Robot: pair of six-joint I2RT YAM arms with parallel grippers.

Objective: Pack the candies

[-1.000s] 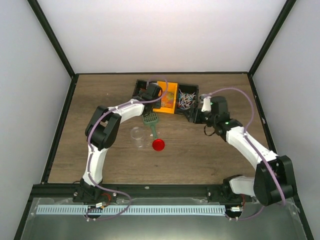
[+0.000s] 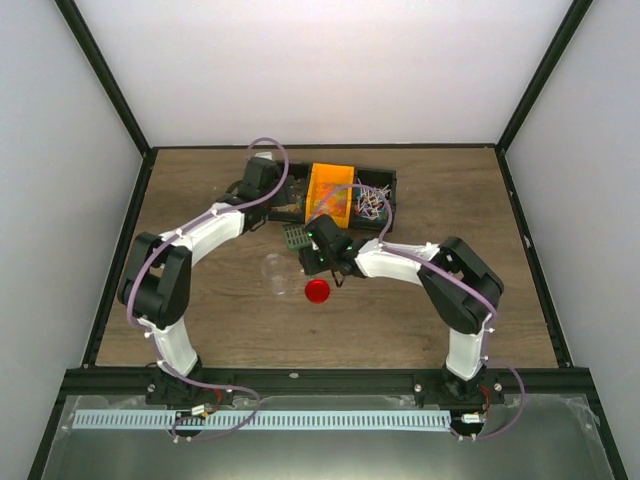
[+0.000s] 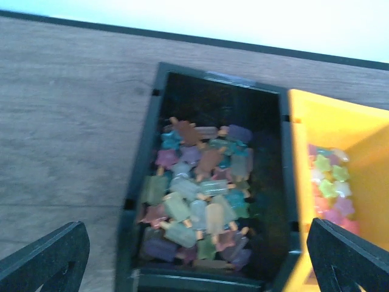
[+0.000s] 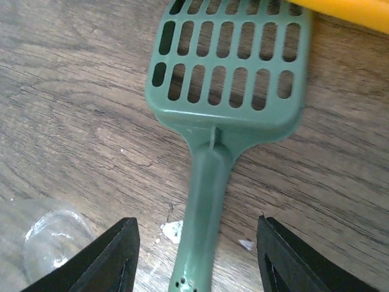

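Observation:
A green slotted spatula point(image 4: 228, 79) lies on the wooden table, its handle between the parted fingers of my right gripper, which touch nothing. Past the left black bin's point(image 3: 138, 152) near side, my left gripper hovers open and empty. That bin holds several candies point(image 3: 197, 194) shaped like popsicles and stars. Beside it, the orange bin point(image 2: 329, 173) contains star candies point(image 3: 332, 182) in pale colours. A clear jar point(image 2: 278, 273) rests left of the spatula's handle, and a red lid point(image 2: 317, 291) sits near the handle's lower end.
The right black bin point(image 2: 374, 200) holds several thin wrapped sticks. The three bins stand side by side near the back edge. Bare table point(image 2: 430, 330) extends to the front and right.
My right arm has swung left and come down over the spatula handle. My left arm has moved left, from the orange bin to the left black bin.

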